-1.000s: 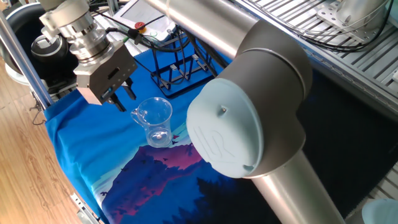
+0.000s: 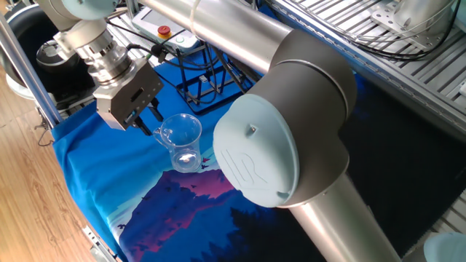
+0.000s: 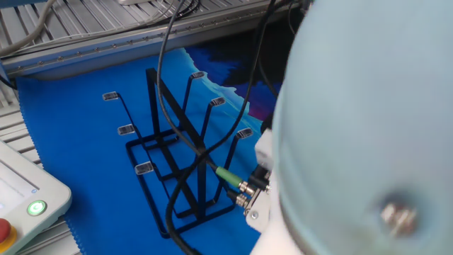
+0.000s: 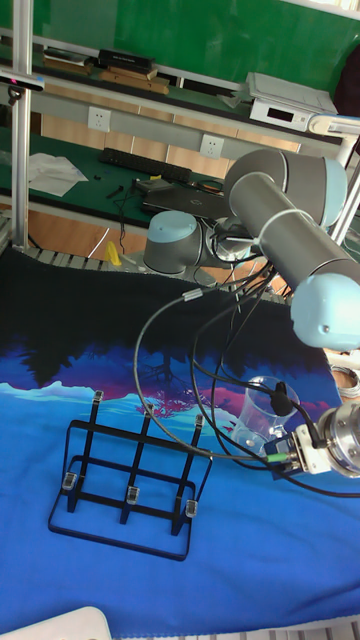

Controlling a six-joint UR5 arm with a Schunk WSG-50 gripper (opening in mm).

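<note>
A clear glass cup [image 2: 182, 132] with a side handle stands upright on the printed cloth. Just left of its handle is my gripper [image 2: 153, 124], its two dark fingers spread apart and nothing visible between them. In exterior view 1 one fingertip comes close to the handle; whether they touch, I cannot tell. From exterior view 3, the cup [image 4: 251, 418] shows partly behind the gripper's dark parts and cables. The fingers are hidden in exterior view 2 by the large, blurred arm.
A black wire rack [image 3: 201, 185] with several upward prongs stands on the blue cloth [image 3: 78, 142], cables hanging over it. Beside it lies a control pendant [image 3: 25, 191] with a red button. Bare cloth lies in front of the cup.
The gripper has moved slightly right and down in exterior view 1, closer to the cup's handle. The arm's big joint has shifted a little left. Cup and rack have stayed put.
</note>
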